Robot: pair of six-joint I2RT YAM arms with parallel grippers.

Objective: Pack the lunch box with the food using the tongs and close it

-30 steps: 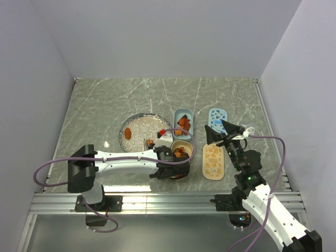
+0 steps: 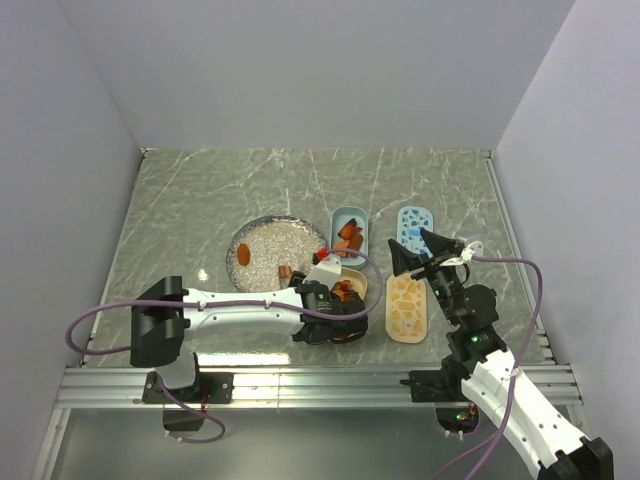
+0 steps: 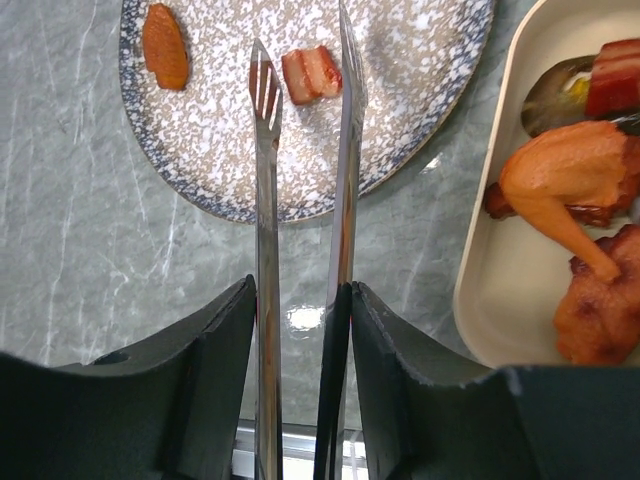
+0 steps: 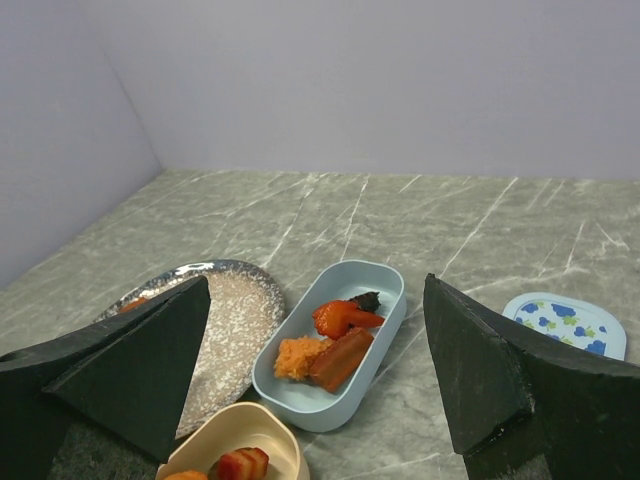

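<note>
My left gripper holds steel tongs (image 3: 343,230), tips apart, over a speckled plate (image 3: 220,160) carrying an orange piece (image 3: 164,48) and a pork piece (image 3: 310,74). Right of it a cream box (image 3: 500,310) holds chicken, meat and egg. A light blue box (image 4: 322,400) holds several food pieces. My right gripper stands open, empty, beside the blue box in the top view (image 2: 412,255).
A blue patterned lid (image 2: 414,218) and a cream lid (image 2: 406,320) lie at the right. The back and left of the marble counter (image 2: 180,190) are clear.
The left arm's wrist has shifted slightly toward the front and right. The right arm looks unchanged.
</note>
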